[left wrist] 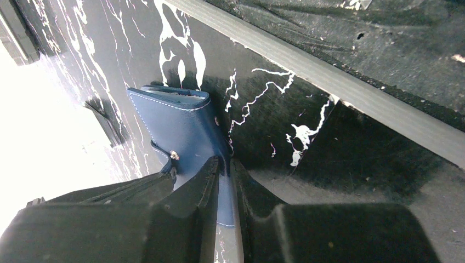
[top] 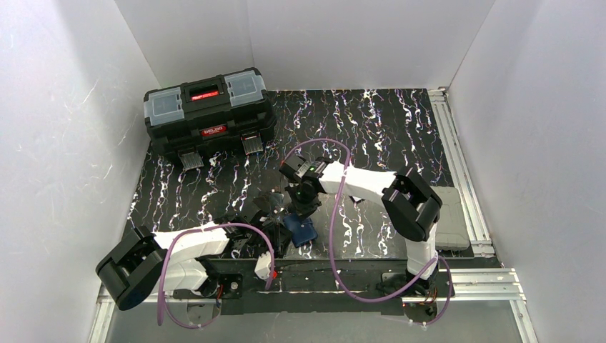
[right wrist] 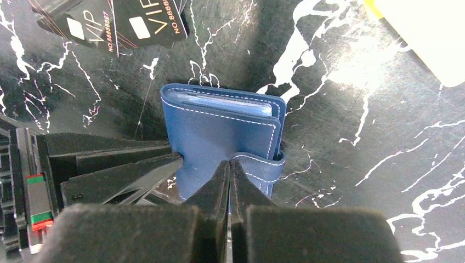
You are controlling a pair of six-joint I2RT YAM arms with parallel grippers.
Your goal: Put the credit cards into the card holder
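The blue card holder (right wrist: 208,131) lies closed on the dark marbled table, its snap strap (right wrist: 257,167) across the right side. Clear sleeve edges show inside its open end. My left gripper is shut on the holder's spine edge; in the right wrist view its fingertips (right wrist: 174,159) meet the holder's left side. My right gripper is shut over the holder, at the strap's inner end, with nothing visible between its fingers. Black VIP cards (right wrist: 140,24) lie overlapping on the table beyond the holder. Any cards inside the holder cannot be made out.
A black toolbox (top: 211,114) stands at the back left. A grey flat slab (top: 449,218) lies at the right edge. The table's front edge (left wrist: 329,85) runs close to the holder. Back centre and right of the table are open.
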